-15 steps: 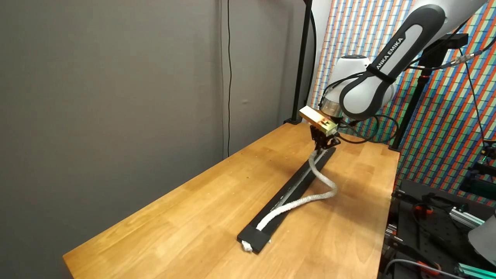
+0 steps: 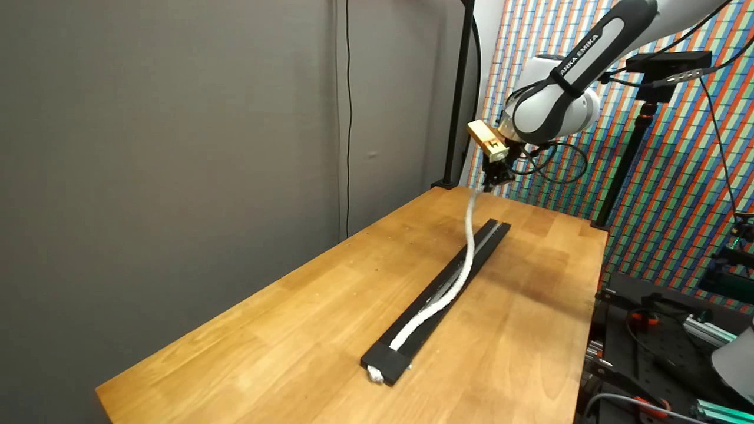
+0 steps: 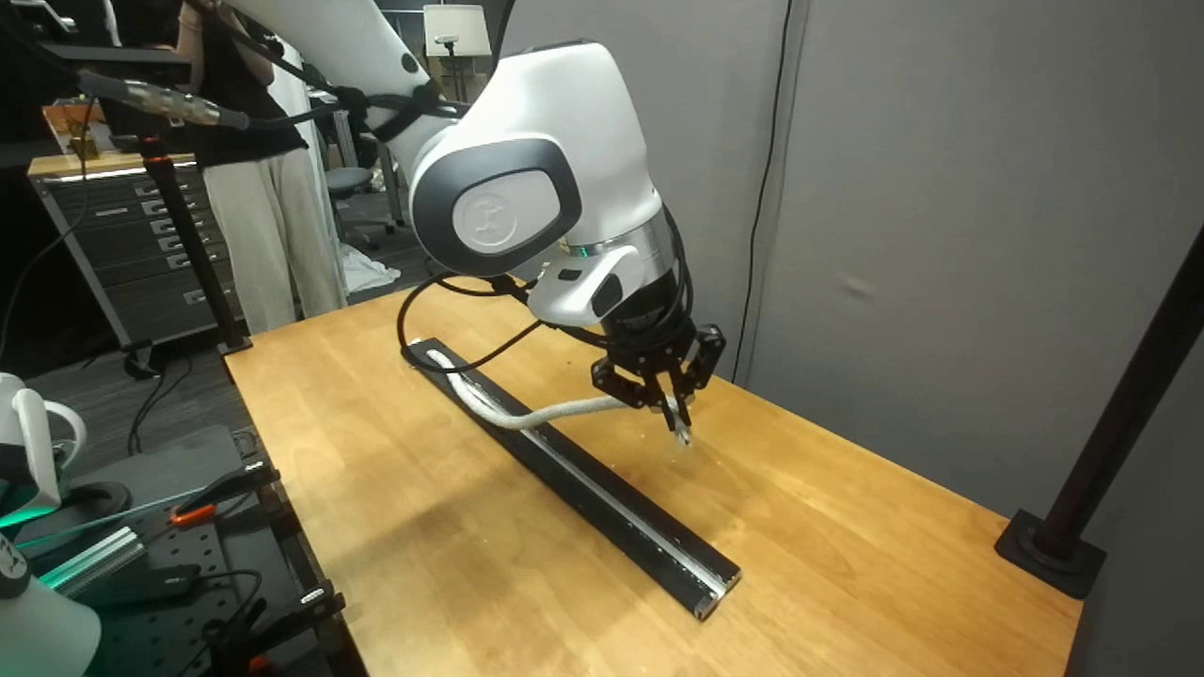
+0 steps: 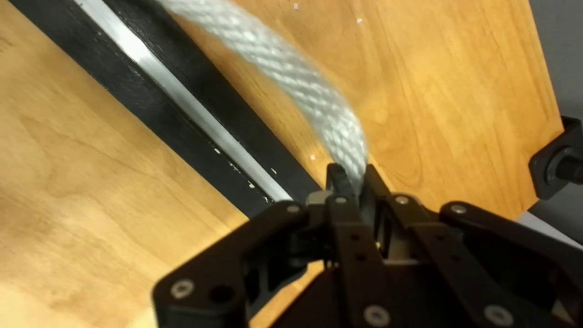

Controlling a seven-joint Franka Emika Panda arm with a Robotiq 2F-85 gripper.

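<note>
A thick white rope (image 2: 468, 247) runs from under a cap at the near end of a black channel (image 2: 374, 347) up to my gripper (image 2: 488, 186). In the wrist view the braided rope (image 4: 306, 82) enters between the fingertips, and my gripper is shut on it. A short frayed end of rope (image 3: 682, 433) pokes out below my gripper (image 3: 674, 412) in exterior view 2. The fingers hang above the table, to the side of the channel (image 3: 609, 496). Along the far stretch of the channel the shiny groove (image 4: 186, 101) lies bare, with no rope in it.
The wooden table (image 2: 283, 339) is clear around the channel. A black pole on a base (image 3: 1050, 553) stands at one table corner, another black pole (image 2: 622, 166) at the other far corner. A dark cart with tools (image 2: 657, 353) stands beside the table.
My gripper has risen and moved farther toward the far end with the rope held. The rope's sideways bulge has gone; it now runs much straighter over the channel.
</note>
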